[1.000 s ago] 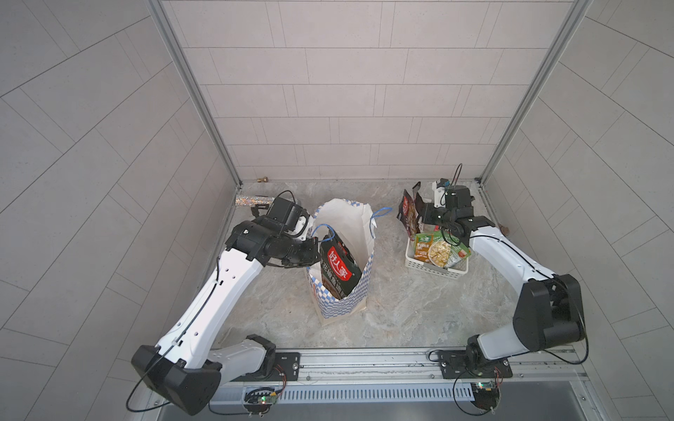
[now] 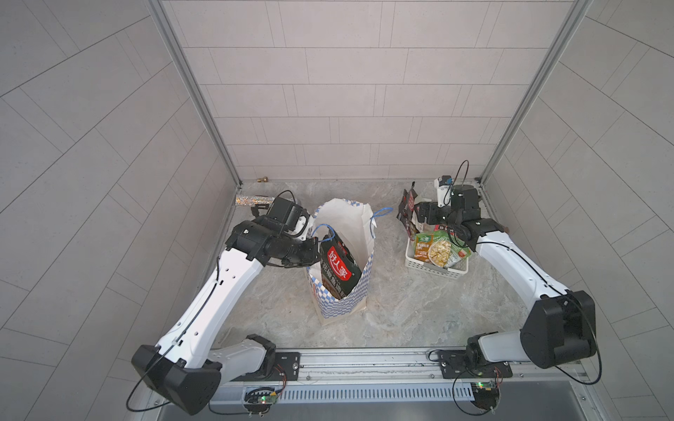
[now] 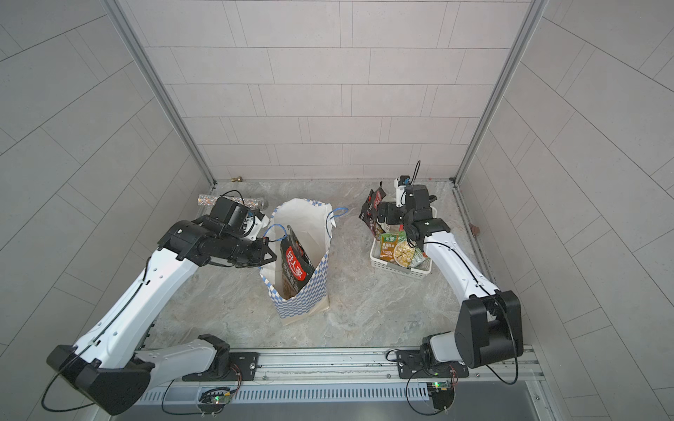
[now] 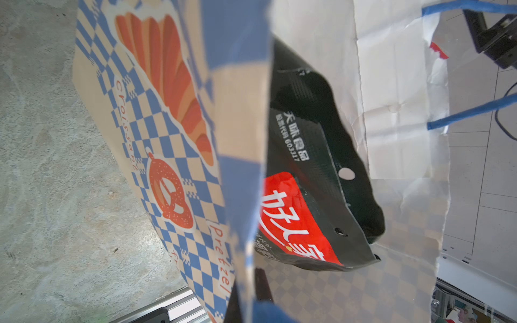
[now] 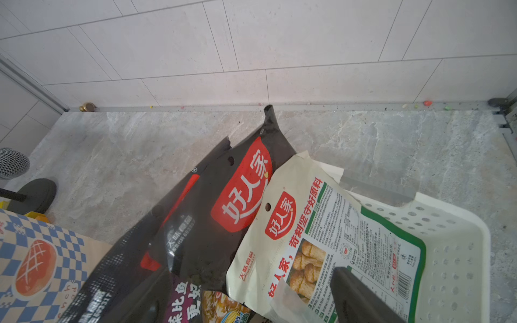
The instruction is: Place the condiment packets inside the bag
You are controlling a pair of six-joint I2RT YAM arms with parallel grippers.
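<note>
The checkered paper bag [image 2: 342, 298] stands upright and open at centre-left, with a black packet [image 2: 339, 265] leaning inside it. At the bag's left rim, my left gripper [image 2: 312, 252] is shut on the paper wall, which runs between its dark fingers in the left wrist view. My right gripper stands open above the basket, its blurred fingers [image 5: 360, 296] low in the right wrist view. Between and ahead of them are a cream packet [image 5: 344, 247] and black packets [image 5: 237, 199]. Green and orange packets [image 2: 439, 249] lie at the basket's front.
The white basket [image 5: 455, 237] stands right of the bag, with bare table [image 2: 393, 301] between them. A glittery roll [image 2: 254, 200] lies behind the left arm. The back wall rises just behind the basket.
The right gripper has risen slightly while its elbow swung right. A rear black packet now leans closer to the other black one. The left arm and bag have stayed still.
</note>
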